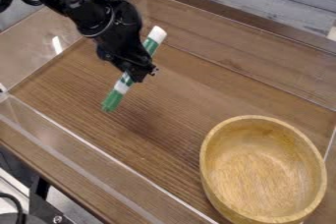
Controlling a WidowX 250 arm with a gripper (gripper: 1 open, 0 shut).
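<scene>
My black gripper (129,66) reaches down from the upper left, shut on a long stick (114,98) with green and white bands. The stick slants from upper right to lower left; its white end shows above and right of the gripper, its green end below, over the wooden surface.
A yellow oval basin (262,167) sits at the lower right. The wooden surface (184,120) between it and the gripper is clear. A pale rim runs along the left, and light boards lie at the back.
</scene>
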